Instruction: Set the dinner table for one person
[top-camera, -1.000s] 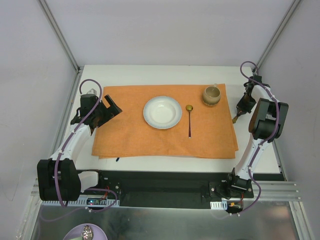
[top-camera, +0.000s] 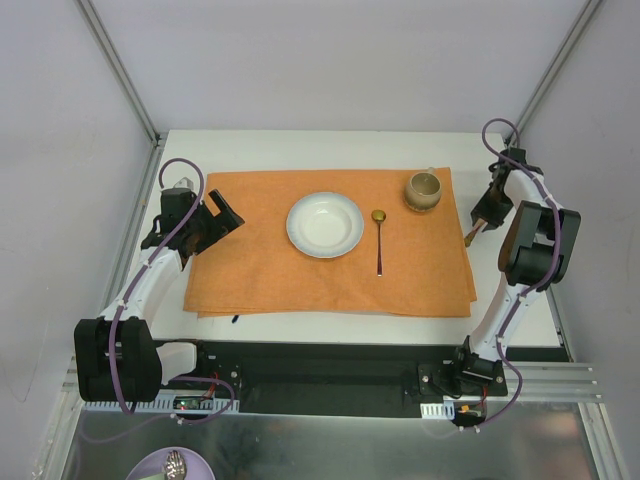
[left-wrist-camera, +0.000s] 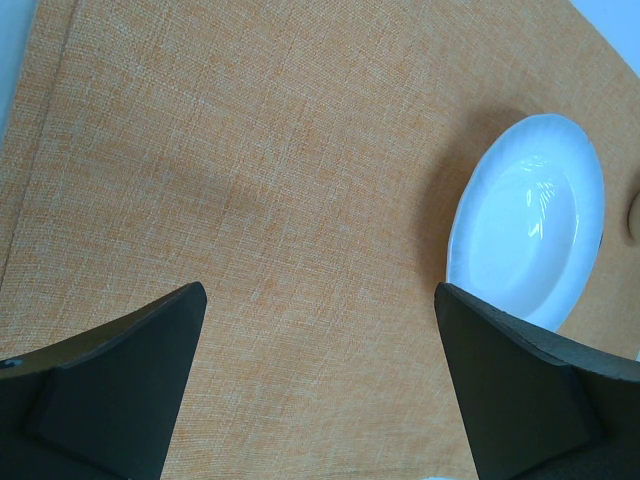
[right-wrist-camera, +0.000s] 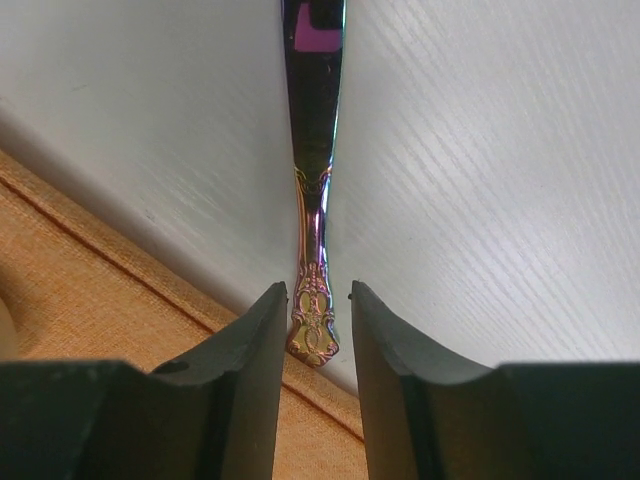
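Observation:
A white plate (top-camera: 324, 215) lies on the orange placemat (top-camera: 310, 285), with a gold spoon (top-camera: 379, 240) right of it and a beige mug (top-camera: 422, 192) at the mat's upper right. A knife (right-wrist-camera: 312, 200) rests on the white table just past the mat's right edge, its ornate handle end at the mat. My right gripper is open above that handle, fingertips on either side of it. My left gripper is open over the mat's left part, nothing between its fingers, with the plate (left-wrist-camera: 535, 215) off to the right in its view.
A purple bowl (top-camera: 155, 468) with metal items sits below the table at the bottom left. The lower part of the mat and the white strip along the table's back (top-camera: 320, 145) are clear.
My right gripper has shifted slightly over the last second near the knife at the mat's right edge. The left arm and the other objects have not moved.

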